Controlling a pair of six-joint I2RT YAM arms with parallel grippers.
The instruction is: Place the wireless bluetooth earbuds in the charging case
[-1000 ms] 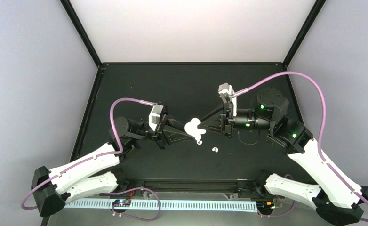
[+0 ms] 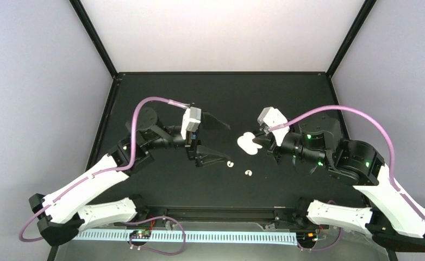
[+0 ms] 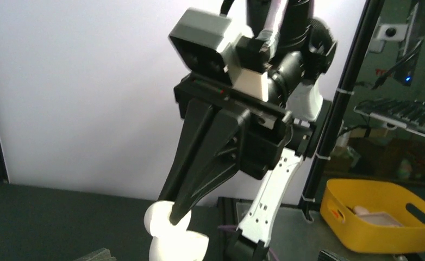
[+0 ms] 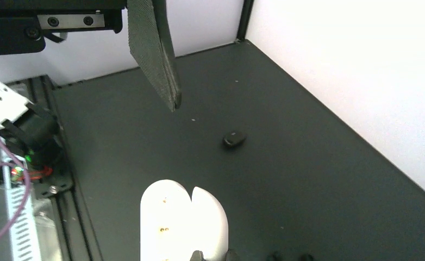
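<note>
The white charging case [image 2: 248, 143] is held by my right gripper [image 2: 260, 138], which is shut on it; the left wrist view shows the case [image 3: 176, 244] at its fingertips, and the right wrist view shows it open, with gold contacts in the visible well [image 4: 164, 217]. My left gripper [image 2: 227, 143] stands open to the left of the case, nothing between its fingers. Two small white earbuds [image 2: 230, 163] lie on the black table below and between the grippers.
A small dark object [image 4: 234, 139] lies on the table in the right wrist view. The back of the table [image 2: 199, 87] is clear. A yellow bin [image 3: 379, 228] stands outside the work area in the left wrist view.
My right gripper has carried the case rightward, away from the left gripper. The left gripper has opened and moved slightly up in the top view.
</note>
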